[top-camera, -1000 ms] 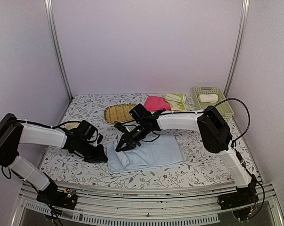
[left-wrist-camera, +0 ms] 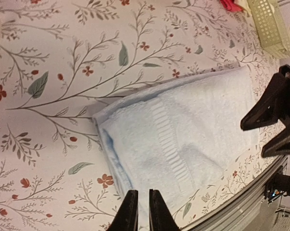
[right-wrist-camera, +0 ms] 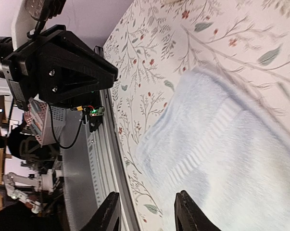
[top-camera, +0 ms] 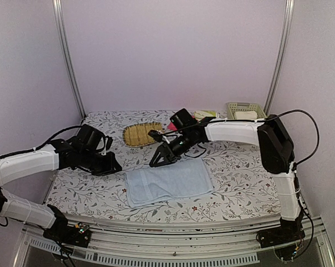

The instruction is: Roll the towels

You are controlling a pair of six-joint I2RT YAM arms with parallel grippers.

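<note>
A pale blue-white towel (top-camera: 170, 183) lies folded over on the table's front middle, its layers showing along the left edge in the left wrist view. To the left of that edge hovers my left gripper (top-camera: 119, 168), its fingers (left-wrist-camera: 157, 211) partly open and empty. Over the towel's back edge is my right gripper (top-camera: 154, 165); in the right wrist view its fingers (right-wrist-camera: 184, 214) stand apart with nothing between them. A pink towel (top-camera: 173, 127) and a green-yellow one (top-camera: 206, 114) lie at the back, largely hidden by the right arm.
A wicker tray (top-camera: 139, 135) sits behind the towel. At the back right stands a pale green basket (top-camera: 260, 109) holding a white rolled towel (top-camera: 245, 115). The patterned tablecloth is bare right of the towel.
Both arms have risen, and the right gripper has moved back and right, off the towel's left part. The left gripper has moved slightly up and left. The lifted left fold now lies flatter.
</note>
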